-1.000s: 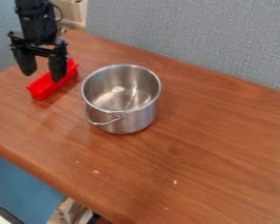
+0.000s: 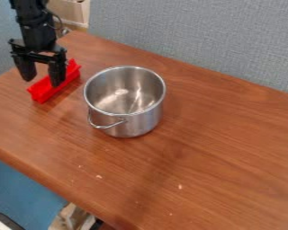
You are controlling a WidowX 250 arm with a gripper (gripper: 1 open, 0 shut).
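My black gripper [image 2: 40, 63] is at the upper left, open, with its fingers over a red bar-shaped object [image 2: 48, 88] that lies diagonally on the wooden table [image 2: 194, 180]. To the right of the red object stands a steel pot [image 2: 125, 103] with its wire handle hanging at the front. Whether the fingertips touch the red object I cannot tell.
The table's left edge drops to a blue floor [image 2: 14, 180]. A grey wall [image 2: 207, 31] runs along the back. The right and front parts of the table are clear.
My gripper has shifted slightly left and down since a second ago. The red object and the pot look unmoved.
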